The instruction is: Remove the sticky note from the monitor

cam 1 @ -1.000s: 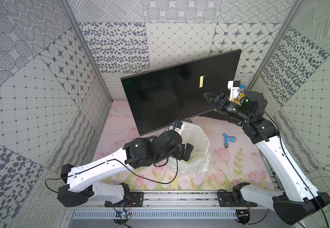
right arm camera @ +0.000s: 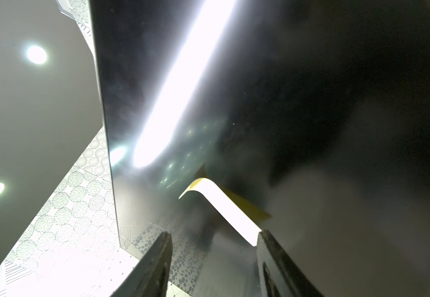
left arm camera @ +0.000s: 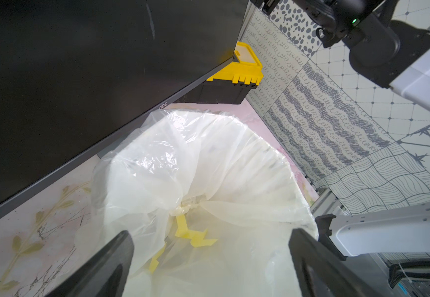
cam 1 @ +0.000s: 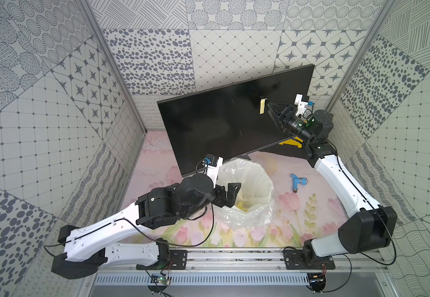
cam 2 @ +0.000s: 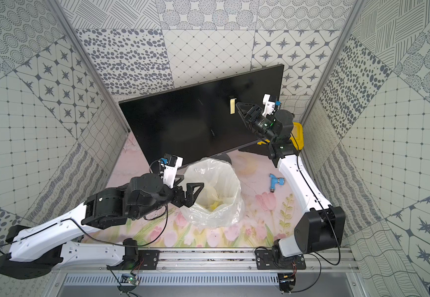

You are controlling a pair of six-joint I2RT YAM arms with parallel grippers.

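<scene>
A pale yellow sticky note [cam 1: 262, 106] [cam 2: 232, 106] [right arm camera: 227, 210] is stuck on the black monitor [cam 1: 210, 126]; in the right wrist view its far end curls off the screen. My right gripper [cam 1: 273, 110] is open just beside the note, its fingers either side of the note's lower end in that view, not visibly holding it. My left gripper [cam 1: 227, 195] stands open over a bin with a clear plastic bag [left arm camera: 239, 163], in which several yellow paper pieces [left arm camera: 195, 237] lie.
A yellow-lidded toolbox [left arm camera: 237, 69] sits behind the right arm. A blue fitting [cam 1: 296, 181] lies on the flowered table right of the bin. Patterned walls enclose the sides and back.
My right gripper has moved to the back, toward the note on the monitor. My left gripper has moved slightly left over the bin. The note looks unchanged.
</scene>
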